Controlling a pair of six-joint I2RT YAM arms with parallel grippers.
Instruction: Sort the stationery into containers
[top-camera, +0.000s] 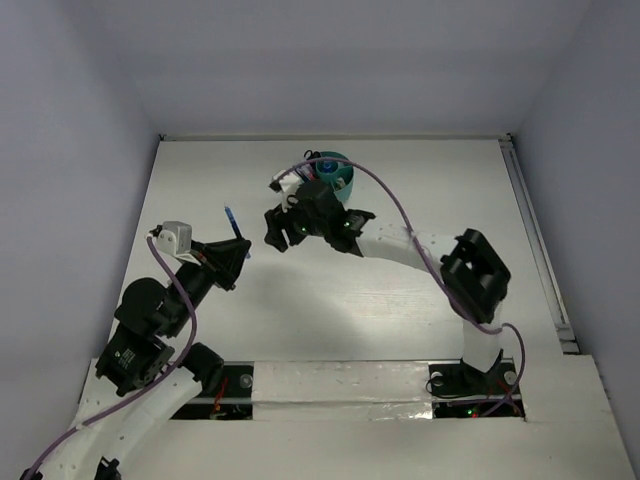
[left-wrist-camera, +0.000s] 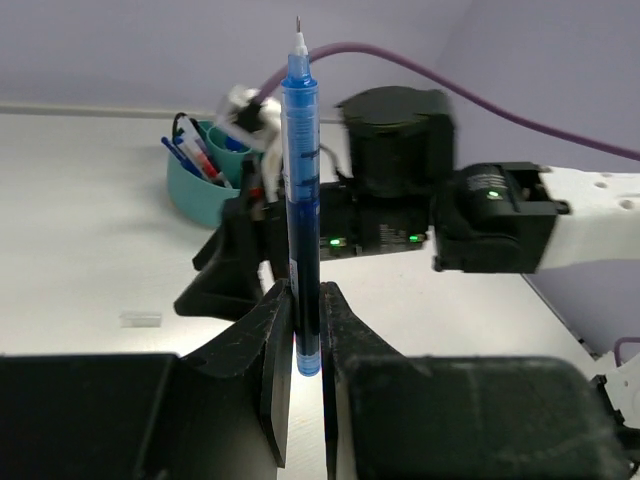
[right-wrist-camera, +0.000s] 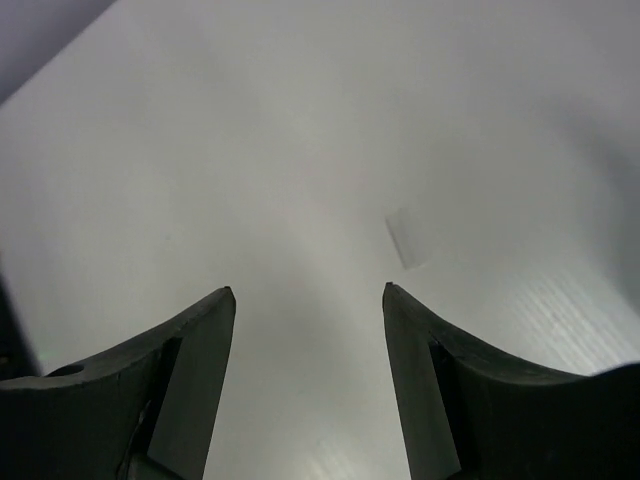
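A blue pen (left-wrist-camera: 300, 180) stands upright in my left gripper, which is shut on it at the left of the table in the top view (top-camera: 240, 250). My right gripper (top-camera: 278, 228) is open, in front of the teal divided container that holds pens and scissors; its fingers show empty in the right wrist view. A small pale translucent piece lies on the table below it, also visible in the left wrist view.
The white table (top-camera: 320, 310) is mostly bare, with walls at back and sides. The right arm crosses in front of the container and partly hides it.
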